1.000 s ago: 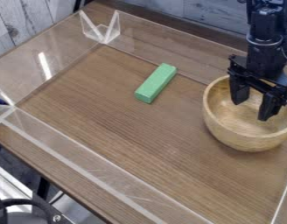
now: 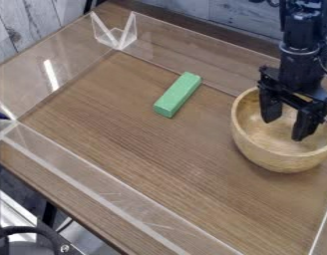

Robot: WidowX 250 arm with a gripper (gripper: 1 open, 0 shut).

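Note:
The black gripper (image 2: 289,112) reaches down from the top right into a large tan bowl (image 2: 266,154) on the right of the wooden table, its fingers apart inside the bowl. I see nothing clearly held between them. A green block (image 2: 177,95) lies on the table left of the bowl, apart from it.
A small clear V-shaped acrylic piece (image 2: 115,30) stands at the back left of the table (image 2: 113,149). The middle and front of the table are clear. Dark cables lie beyond the table at the lower left.
The gripper and arm show only very slight movement, if any. The bowl and green block stay where they were.

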